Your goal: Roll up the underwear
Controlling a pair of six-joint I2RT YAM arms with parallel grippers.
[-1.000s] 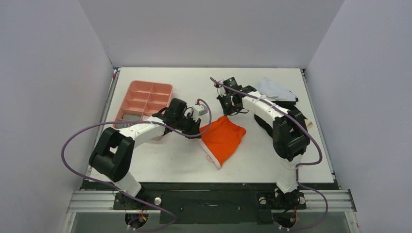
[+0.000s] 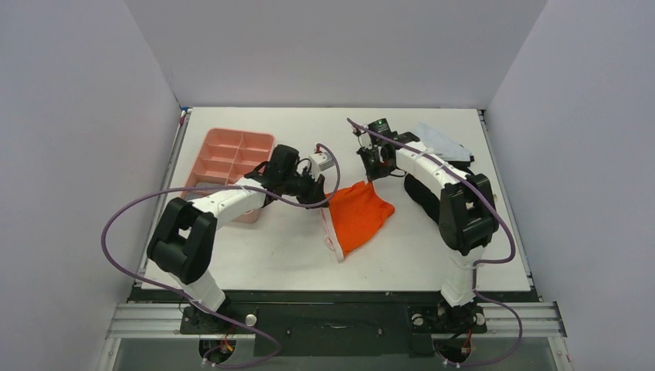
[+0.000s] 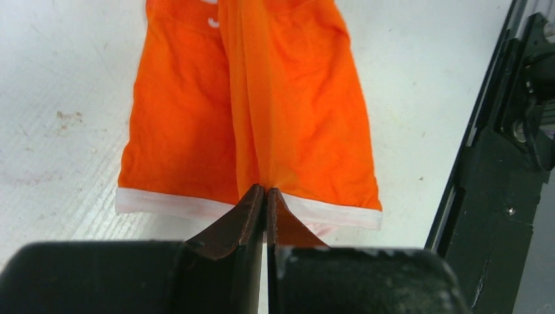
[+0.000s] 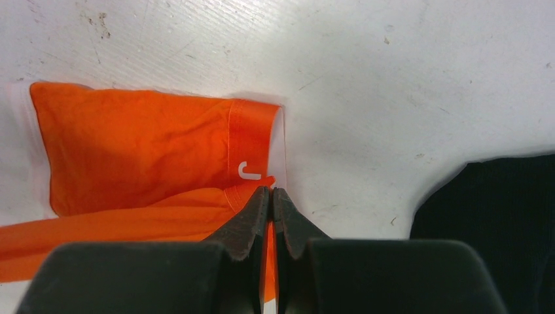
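Orange underwear (image 2: pixel 360 216) with a white-edged band lies in the middle of the table, its upper part raised in a fold stretched between both grippers. My left gripper is shut on the white-banded side of the fold, which runs straight away from its fingertips in the left wrist view. At the opposite side, my right gripper is shut on a small pinch of the orange cloth. In the right wrist view, a flat part of the underwear (image 4: pixel 144 140) rests on the table beyond the raised fold. The cloth between the fingertips is thin and mostly hidden.
A pink compartment box (image 2: pixel 244 141) with some folded items stands at the left. Dark cloth (image 2: pixel 421 197) and a light grey-blue cloth (image 2: pixel 442 144) lie at the right, partly beneath my right arm. Bare table shows in front of the underwear.
Both grippers have shifted away from the table's front edge, and slightly to the right, drawing the underwear's upper edge along. Its lower white-edged corner has also moved a little back.
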